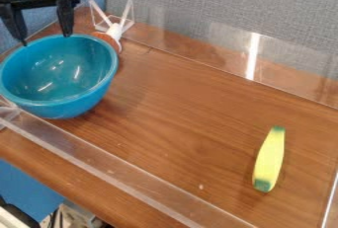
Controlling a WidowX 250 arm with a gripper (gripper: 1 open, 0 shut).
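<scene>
My gripper (42, 27) hangs open at the top left, over the far rim of a teal bowl (59, 84), with nothing between its fingers. The bowl stands at the left of the wooden table. A yellow banana-like object with green ends (268, 161) lies on the right part of the table. Behind the bowl is an orange-and-white object (106, 37) with thin white prongs, partly hidden by the bowl.
The middle of the wooden table (179, 118) is clear. Transparent barriers run along its back and front edges, with a grey textured wall behind.
</scene>
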